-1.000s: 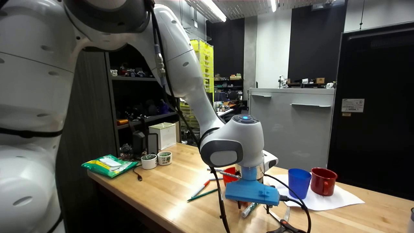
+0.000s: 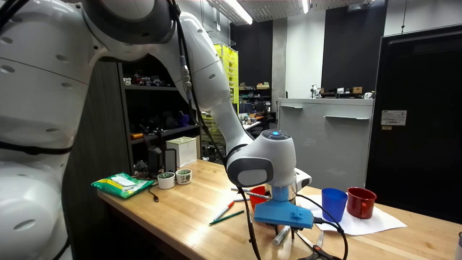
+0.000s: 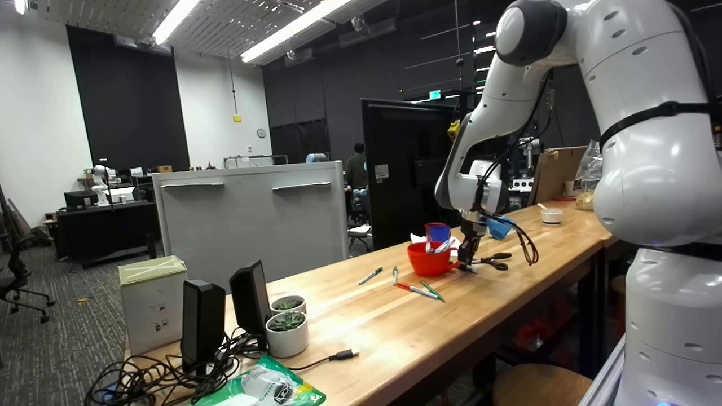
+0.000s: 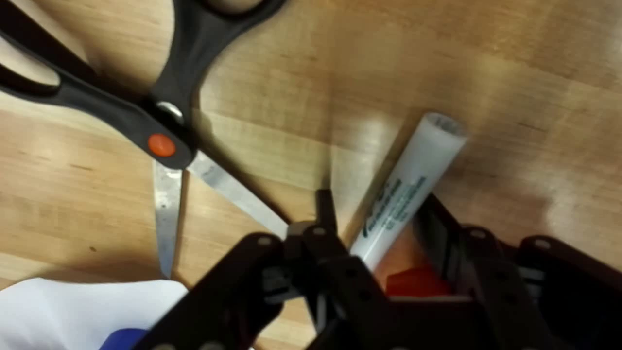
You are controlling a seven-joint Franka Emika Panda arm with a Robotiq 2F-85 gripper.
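Observation:
My gripper points down close over the table, its fingers still apart, one on each side of a white marker [image 4: 402, 186] with green print. In the wrist view a gap shows between the left finger and the marker, while the right finger sits close against its other side; contact there is hard to judge. The marker's lower end is hidden by the gripper. From exterior view 1, the marker [image 2: 281, 235] appears between the fingertips, low at the table.
Open scissors [image 4: 169, 116] lie beside the left finger. A red cup [image 3: 426, 260] holding pens stands close to the gripper; several loose pens lie past it. A blue cup [image 2: 334, 203] and dark red mug [image 2: 361, 203] stand on white paper [image 2: 381, 221].
The fingers have drawn closer together around the marker. My gripper has shifted slightly right and down in exterior view 1, and the marker's visible end has moved slightly right too.

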